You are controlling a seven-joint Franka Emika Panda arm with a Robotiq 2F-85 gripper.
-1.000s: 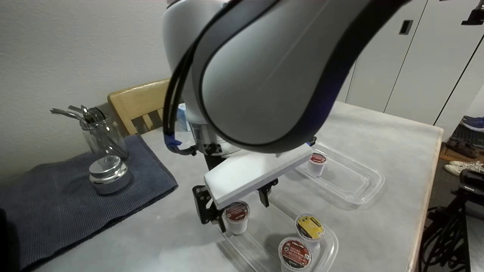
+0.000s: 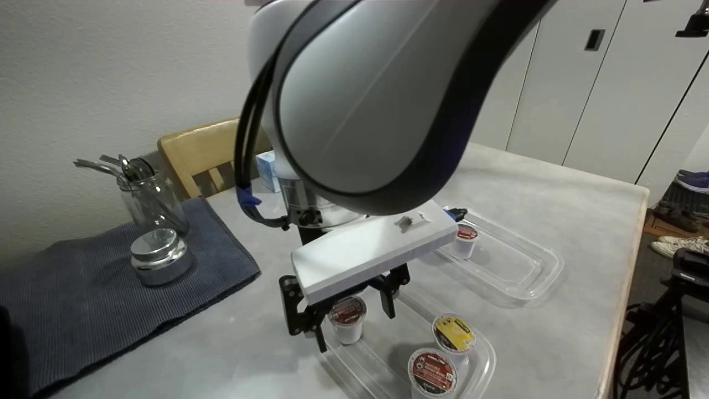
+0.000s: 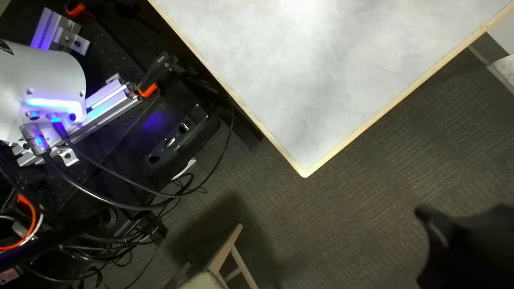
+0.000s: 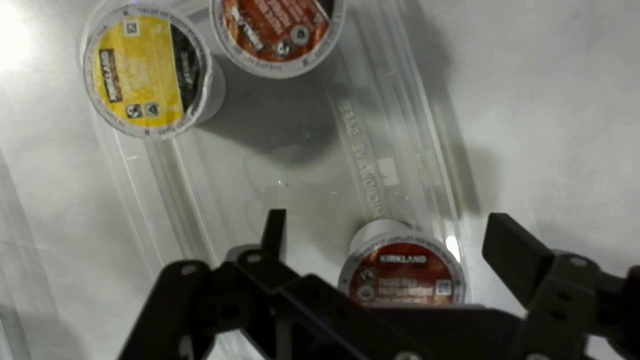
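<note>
My gripper is open, its black fingers spread wide with nothing clasped. Below it, a coffee pod [image 4: 414, 273] with a dark red lid lies between the two fingers as the wrist view looks down, its lower part hidden by the gripper's linkage. That pod [image 2: 347, 319] stands at one end of a clear plastic tray [image 2: 372, 376]. A yellow-lidded pod [image 4: 141, 75] and another red-lidded pod [image 4: 276, 30] sit together at the tray's other end. In exterior view 2 the gripper does not appear.
A second clear tray [image 2: 532, 282] holds one red-lidded pod [image 2: 466, 239] farther back. On the blue cloth [image 2: 73, 286] at the left are a silver-lidded container [image 2: 160, 256] and a glass jar of utensils [image 2: 153, 206]. The table's right side is bare.
My gripper has shifted slightly left and tilted a little in exterior view 1, its fingers appearing lower. The pods and trays have stayed where they were.
</note>
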